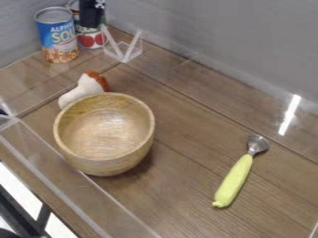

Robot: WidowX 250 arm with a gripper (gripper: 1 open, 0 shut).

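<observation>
The dark gripper [91, 13] is at the top edge, in front of the red-labelled tomato can [92, 37], partly covering it; whether it touches the can is unclear, and its fingers are too small to read. An Alphabet soup can [59, 37] stands just left of it. A white object with an orange end [81, 90] lies behind the wooden bowl [104, 139]. A yellow-green handled utensil with a metal head [233, 178] lies on the right of the counter.
The wooden counter [187, 112] is clear in the middle and back right. Grey walls close it in behind. Transparent edging runs along the left front.
</observation>
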